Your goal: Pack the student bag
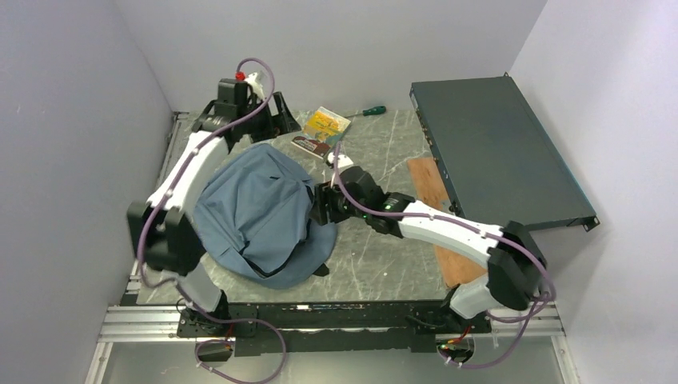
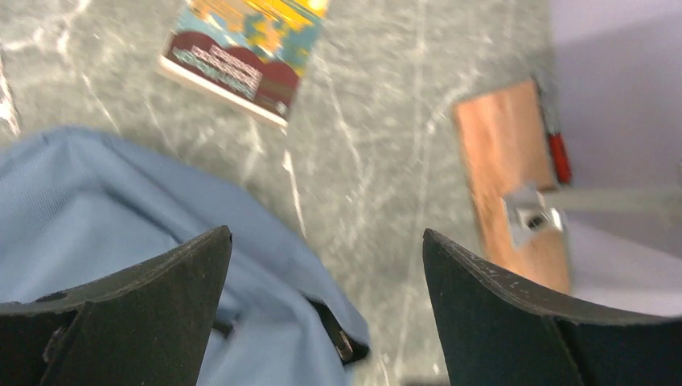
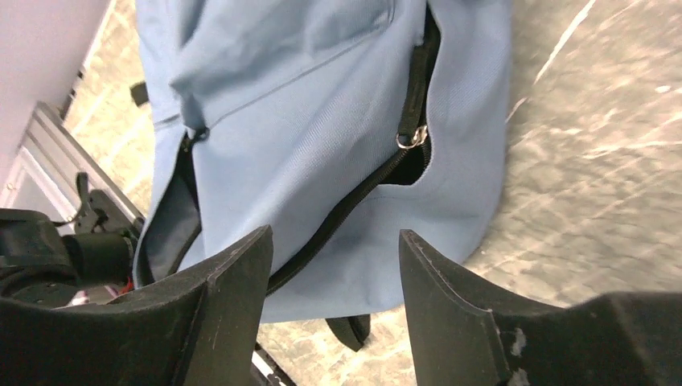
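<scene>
The blue bag [image 1: 248, 216] lies crumpled on the left of the table, its black zip [image 3: 346, 205] showing in the right wrist view. One book lies behind it, also in the left wrist view [image 2: 233, 64]. My left gripper [image 1: 273, 116] is open above the table behind the bag, left of the book, with nothing between its fingers. My right gripper [image 1: 326, 200] hangs over the bag's right edge, its fingers apart with nothing between them.
A green-handled screwdriver [image 1: 372, 110] lies at the back. A wooden board [image 1: 432, 180] is at the right, partly under a large dark panel [image 1: 504, 152]. The middle-right table is clear.
</scene>
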